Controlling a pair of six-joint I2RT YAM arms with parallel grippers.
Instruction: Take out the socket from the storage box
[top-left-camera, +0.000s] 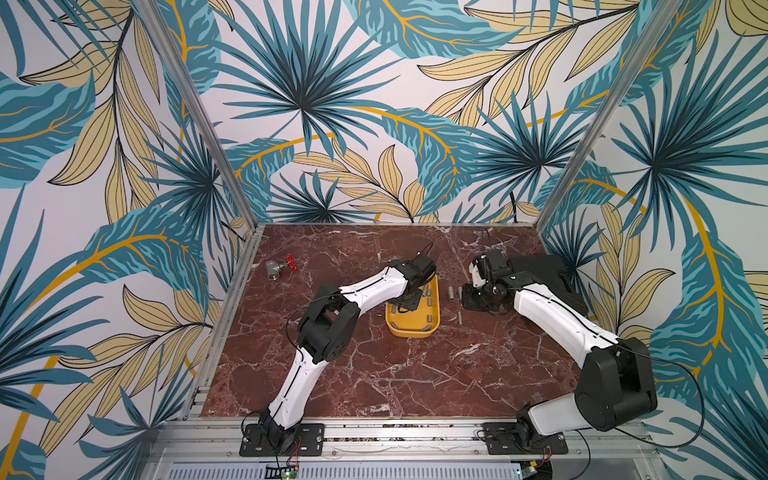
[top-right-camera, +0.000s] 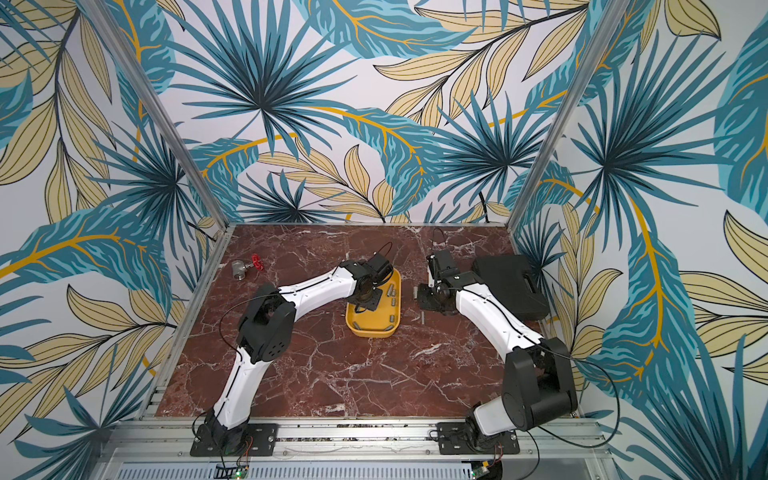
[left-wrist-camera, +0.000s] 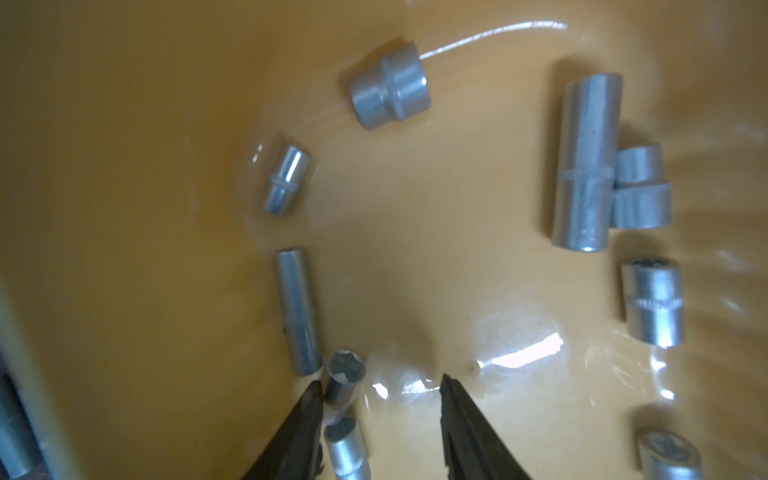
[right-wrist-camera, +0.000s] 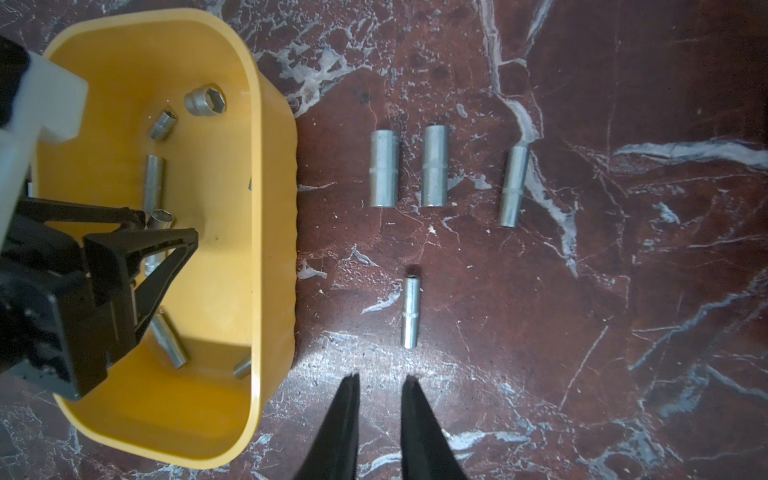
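The yellow storage box (right-wrist-camera: 273, 208) holds several silver sockets, among them a long socket (left-wrist-camera: 586, 160) beside a short one, and a thin socket (left-wrist-camera: 297, 312). My left gripper is down inside the box, part open, its fingertips near an upright-looking socket (left-wrist-camera: 345, 372) at the lower middle of the left wrist view. Sockets show between its fingers. My right gripper is to the right of the box over the table, part open and empty, just below a thin socket (right-wrist-camera: 410, 312) lying on the marble.
Three more sockets (right-wrist-camera: 433, 164) lie in a row right of the box. A black case (top-right-camera: 512, 284) stands at the right. A metal part with a red handle (top-right-camera: 240, 269) lies at the back left. The front of the table (top-right-camera: 320, 384) is clear.
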